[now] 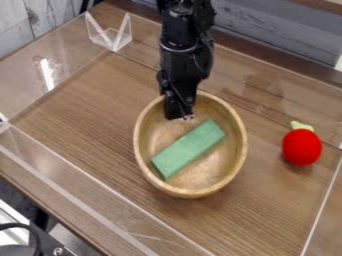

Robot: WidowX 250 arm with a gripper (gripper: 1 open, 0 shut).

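A tan oval bowl (225,169) lies on the wooden table, holding a green rectangular block (186,150). The black gripper (182,108) is at the bowl's far rim, its fingers down at the rim; it looks shut on that rim, though the fingertips are small and partly hidden.
A red tomato-like object (302,147) with a green top lies right of the bowl. A clear plastic item (111,30) stands at the back left. The left part of the wooden table (74,120) is otherwise clear. A black cable runs at the bottom left.
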